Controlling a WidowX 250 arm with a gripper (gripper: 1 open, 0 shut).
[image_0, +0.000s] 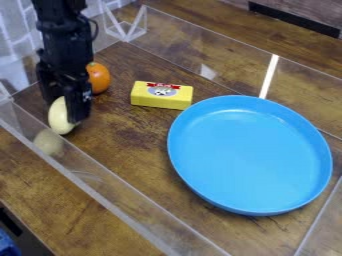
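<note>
My black gripper (67, 98) hangs at the upper left, open, its fingers over a pale egg-shaped object (62, 118), around or just above it; I cannot tell whether they touch it. An orange round object (98, 77) lies just behind the gripper to the right. A yellow box (162, 95) with a red and white label lies to the right of the gripper.
A large blue plate (250, 157) fills the right of the workspace. Clear plastic walls border the wooden surface (147, 190). The front middle, left of the plate, is bare.
</note>
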